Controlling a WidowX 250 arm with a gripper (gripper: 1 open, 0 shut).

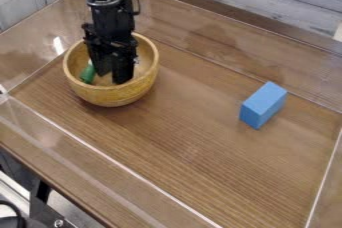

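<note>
A wide tan bowl [114,93] sits on the left part of the wooden table. A small green item [87,72] lies inside it at the left. The black gripper [112,70] reaches down from the top into the bowl, beside the green item. Its fingers are dark and overlap, so whether they hold anything, or how far apart they stand, is unclear.
A blue block [263,105] lies on the right side of the table [201,162]. The middle and front of the table are clear.
</note>
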